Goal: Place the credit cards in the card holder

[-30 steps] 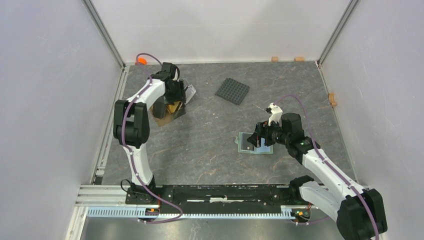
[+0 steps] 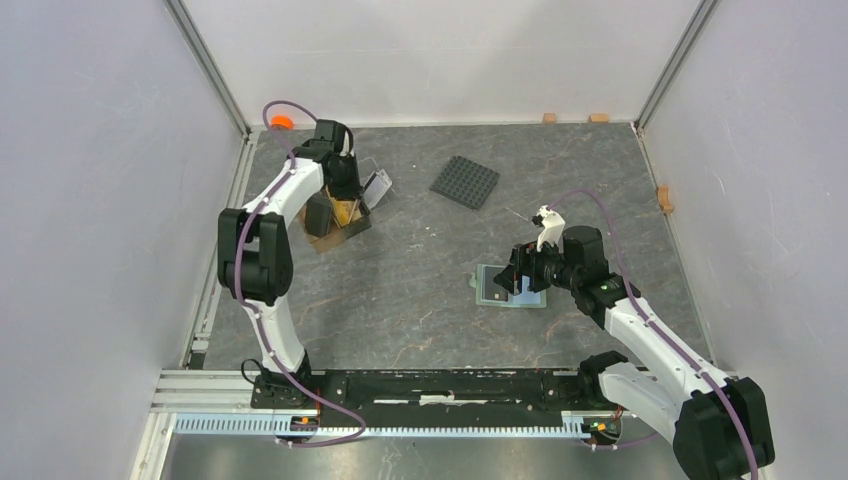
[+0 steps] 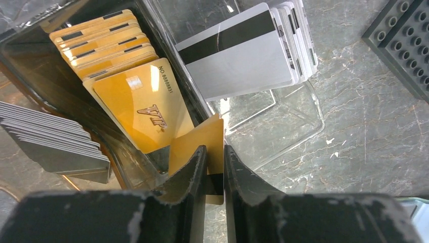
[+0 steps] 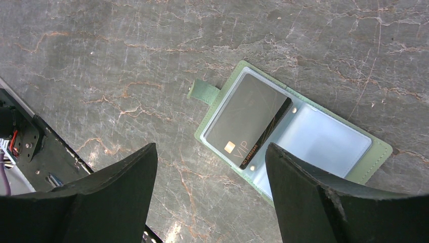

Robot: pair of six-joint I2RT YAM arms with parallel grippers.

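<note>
Three separate clear boxes hold gold cards (image 3: 141, 106), dark cards (image 3: 55, 142) and white cards (image 3: 238, 55). My left gripper is part open around a gold card (image 3: 195, 142) at the gold cards' box's front edge. The green card holder (image 4: 369, 162) lies open on the table, a black VIP card (image 4: 243, 116) in its left pocket and a pale, light-blue right pocket. My right gripper hangs open over the holder's near side, nothing between its fingers.
A dark studded pad (image 2: 464, 181) lies at the back middle of the table. The table (image 2: 410, 300) is bare between the card boxes and the holder. An orange object (image 2: 282, 122) sits at the back left.
My left arm has shifted slightly left and up in the top view over the card boxes. The right arm has stayed still.
</note>
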